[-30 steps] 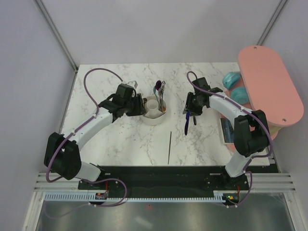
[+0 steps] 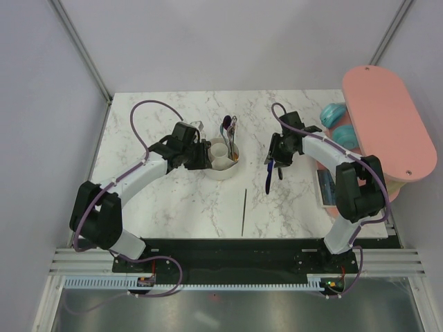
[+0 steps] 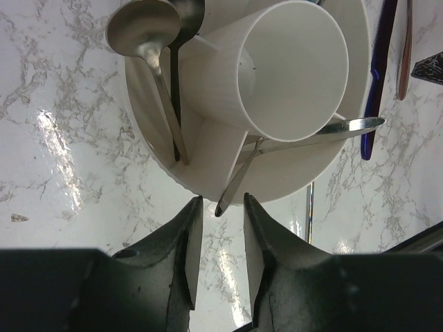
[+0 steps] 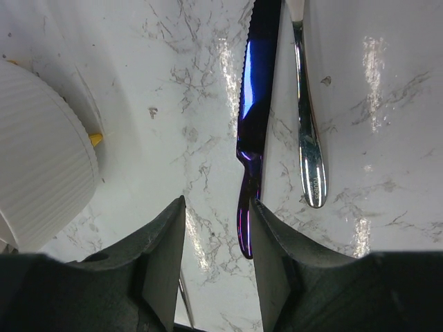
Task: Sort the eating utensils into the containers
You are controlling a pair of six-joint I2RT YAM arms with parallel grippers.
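A round white divided container (image 2: 221,174) stands mid-table with a white cup (image 3: 294,69) in its middle. Two spoons lean in one section, the front one a silver spoon (image 3: 166,100). Another section holds a silver knife (image 3: 360,125) and a thin silver handle (image 3: 234,185). My left gripper is at the container's rim, its fingers apart; the handle's tip shows in the gap, contact not visible. My right gripper is open and empty above the table, close to a dark blue knife (image 4: 257,97) and a silver utensil (image 4: 309,138).
A thin utensil (image 2: 243,212) lies on the table's front middle. Along the right side are a pink board (image 2: 387,117), teal cups (image 2: 345,137) and a dark tray (image 2: 326,188). Bare marble (image 2: 166,211) extends at the front left.
The left arm has shifted slightly right and toward the front, at the container's left side. The right arm and the loose utensils stay where they were.
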